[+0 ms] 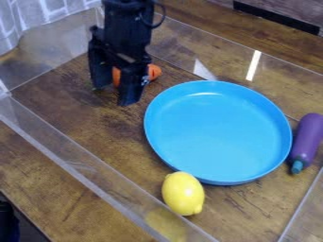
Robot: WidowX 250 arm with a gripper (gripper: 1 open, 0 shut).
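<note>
The black gripper (116, 79) hangs over the orange carrot (149, 74) at the upper left, covering most of it; only bits of orange show around the gripper. Whether the fingers are open or shut, or touch the carrot, I cannot tell. A large blue plate (217, 132) lies right of the gripper.
A yellow lemon (183, 193) lies in front of the plate. A purple eggplant (307, 142) is at the right edge. Clear walls border the left and front of the wooden surface (76, 170). The area left of the plate is bare.
</note>
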